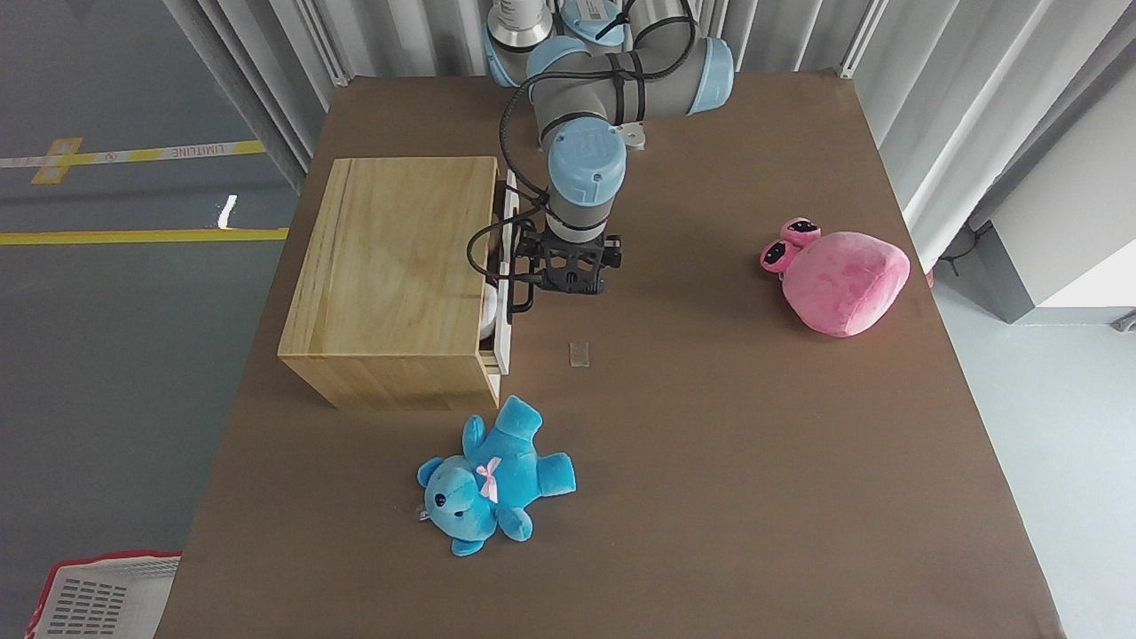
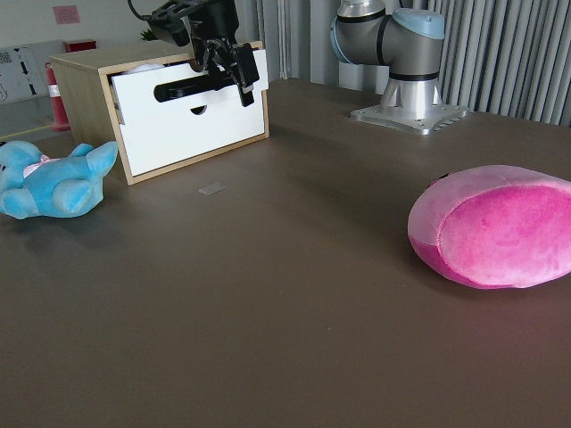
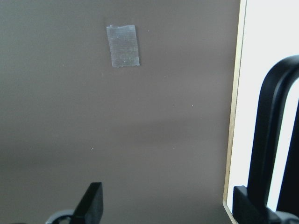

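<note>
A wooden cabinet (image 1: 385,263) stands at the table's left with its upper white-fronted drawer (image 2: 143,104) slightly out; white contents show only as a sliver. My gripper (image 1: 570,266) is at that drawer front, by its long black handle (image 2: 181,88). In the wrist view the two fingers stand apart, the right one against the handle (image 3: 264,135); the left one is over bare table.
A blue teddy bear (image 1: 495,479) lies in front of the cabinet. A pink plush toy (image 1: 843,282) sits at the right. The middle of the table is bare apart from a small clear patch (image 1: 579,355).
</note>
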